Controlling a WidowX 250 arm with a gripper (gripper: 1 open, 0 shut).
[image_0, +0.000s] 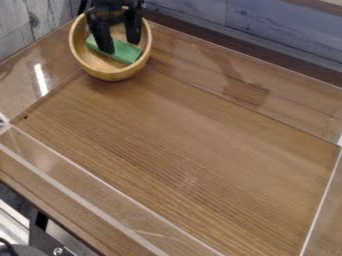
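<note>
A round tan bowl sits at the top left of the wooden surface, with a green oblong block inside it. The dark gripper reaches down from the top edge into the bowl, over the block and partly hiding it. Whether its fingers are open or touch the block is unclear at this size.
The wide wooden tabletop is clear across the middle, right and front. Pale walls bound it at the back and sides, and a dark object lies in the bottom left corner.
</note>
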